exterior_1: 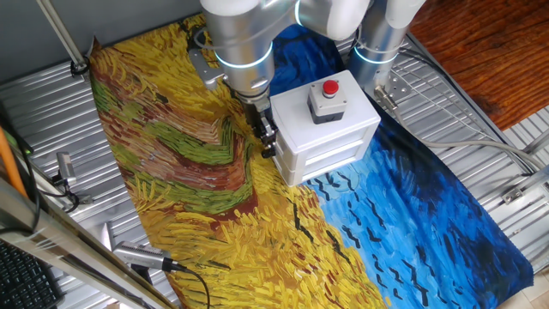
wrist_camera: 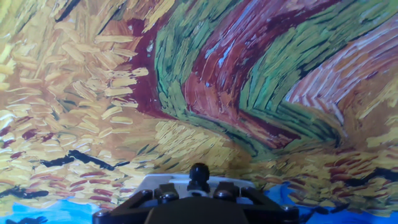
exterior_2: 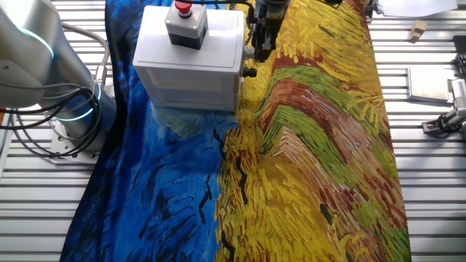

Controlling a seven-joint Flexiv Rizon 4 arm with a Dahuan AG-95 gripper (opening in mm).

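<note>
A white drawer box (exterior_1: 296,129) stands on the painted cloth. Black knobs are on its side facing the gripper; one knob (exterior_2: 250,72) shows low on that side. My gripper (exterior_1: 264,136) points down right beside this face, close to its upper part. In the wrist view the gripper shows at the bottom edge, its fingertips apart. A round black knob (wrist_camera: 199,173) appears in line with the gap between them, against a pale strip of the box. Whether the fingers touch a knob cannot be made out.
A grey emergency-stop box with a red button (exterior_1: 330,88) sits on top of the drawer box. The painted cloth (exterior_1: 257,249) is clear in front and to the left. A cabled metal device (exterior_1: 141,256) lies near the cloth's left edge.
</note>
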